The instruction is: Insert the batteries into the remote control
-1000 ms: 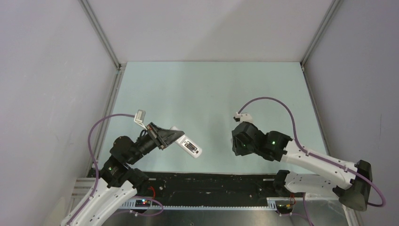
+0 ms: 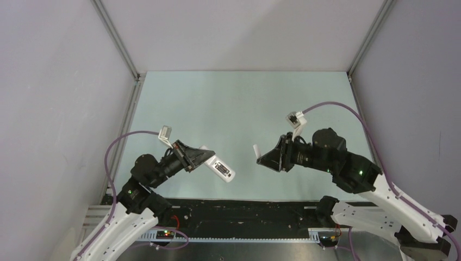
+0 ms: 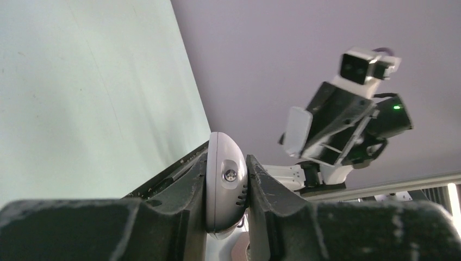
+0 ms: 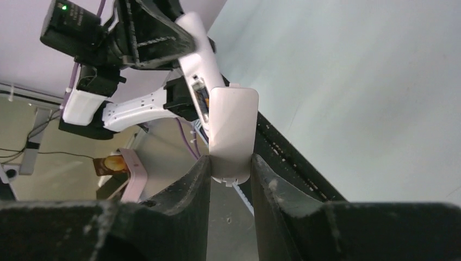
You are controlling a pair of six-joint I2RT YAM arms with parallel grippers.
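Observation:
A white remote control [image 2: 229,174] is clamped in my left gripper [image 2: 211,156], which is shut on its far part. Its battery compartment [image 2: 222,168] faces up and appears to have batteries in it. In the left wrist view the remote's rounded end [image 3: 224,179] stands between the fingers. My right gripper [image 2: 259,160] is shut on a white battery cover [image 4: 234,128] with a small tab at each end. The cover is held upright, to the right of the remote and apart from it in the top view. In the right wrist view the cover hides part of the remote [image 4: 199,65].
The pale table [image 2: 244,103] is bare behind and between the arms. A dark strip [image 2: 239,215] runs along its front edge. Grey walls [image 2: 49,81] stand at both sides.
My right arm has raised the cover, turned it and moved it left toward the remote. The left gripper has shifted very slightly right with the remote still in it.

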